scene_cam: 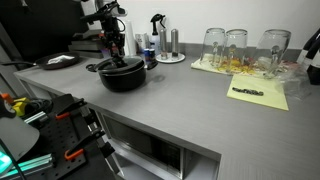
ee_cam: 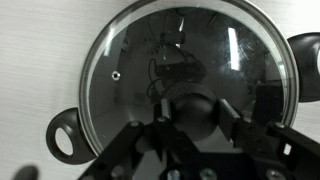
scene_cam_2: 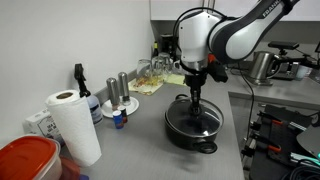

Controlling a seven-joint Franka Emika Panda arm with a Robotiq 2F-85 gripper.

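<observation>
A black pot (scene_cam_2: 190, 136) stands on the grey counter, its two side handles showing in the wrist view. Over its mouth is a glass lid (ee_cam: 130, 95) with a pale metal rim and a dark round knob (ee_cam: 192, 112). My gripper comes down from above and is shut on that knob, a finger on either side. In exterior view 1 the gripper (scene_cam: 114, 54) is small and dark against the lid. Whether the lid touches the pot's rim all round cannot be made out.
A frying pan (scene_cam: 60, 62) lies on the far left. Metal shakers (scene_cam: 175, 44) and a paper towel roll (scene_cam_2: 76, 126) stand near the pot. Glass mugs (scene_cam: 236, 46) and a yellow sheet (scene_cam: 258, 90) are farther along. The counter's middle is clear.
</observation>
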